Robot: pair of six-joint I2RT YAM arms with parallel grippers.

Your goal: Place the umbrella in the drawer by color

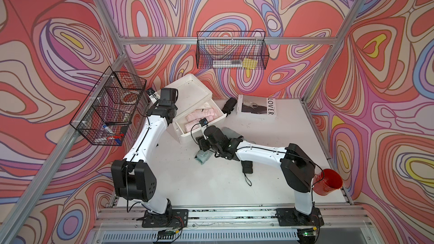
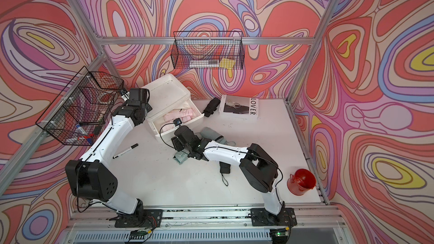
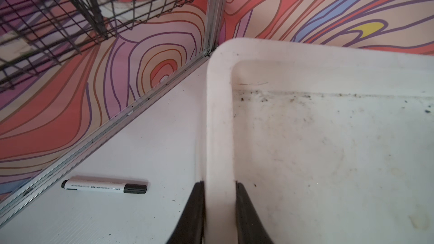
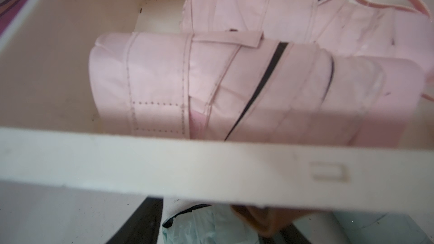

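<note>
The white box stands at the back left with its drawer pulled out. Two pink folded umbrellas lie side by side in that drawer. My left gripper straddles the box's white rim, one finger on either side; whether it clamps the rim I cannot tell. Just under the drawer front, my right gripper is open, with the brown handle hanging close to its right finger. On the table lie a grey-green umbrella, a grey umbrella, and black umbrellas.
A book lies at the back right, and a red bucket stands at the right front. Wire baskets hang at the left and on the back wall. A marker lies left of the box. The front table is mostly clear.
</note>
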